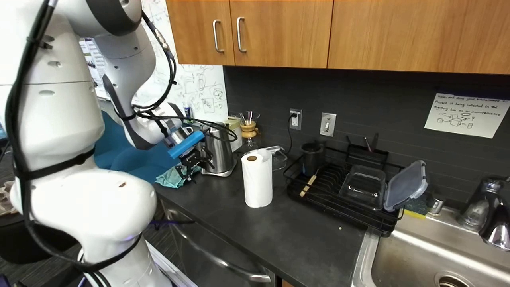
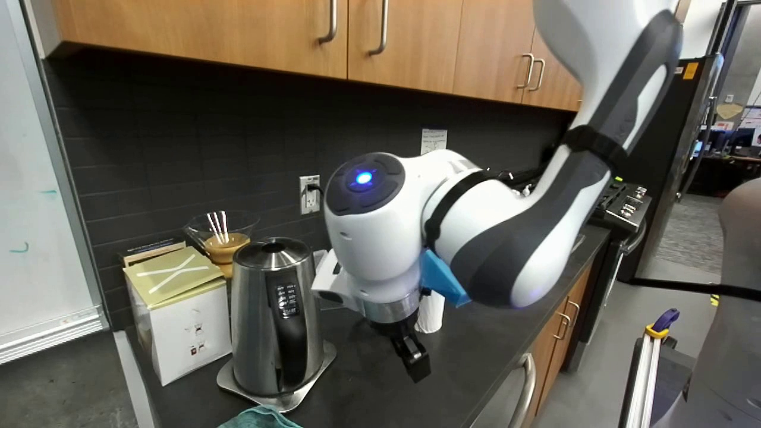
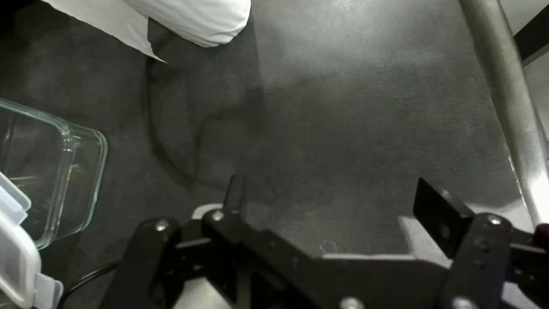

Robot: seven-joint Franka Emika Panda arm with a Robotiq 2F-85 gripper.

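Observation:
My gripper is open, its two black fingers wide apart with only bare dark counter [image 3: 334, 139] showing between them. From the first exterior view, the gripper [image 1: 193, 162] hangs low over the counter's far left end, in front of the steel kettle [image 1: 220, 152] and near a teal cloth [image 1: 170, 178]. The second exterior view has the gripper [image 2: 415, 360] right of the kettle [image 2: 278, 321], with clear space separating them. There the cloth [image 2: 260, 419] is mostly cut off by the bottom edge.
A paper towel roll [image 1: 257, 179] stands mid-counter, with a glass container [image 3: 77, 175] lying behind it. Further right are a black dish rack [image 1: 330, 196] and the sink [image 1: 368, 268]. A white box [image 2: 186, 324] sits beside the kettle. The front counter between roll and sink is free.

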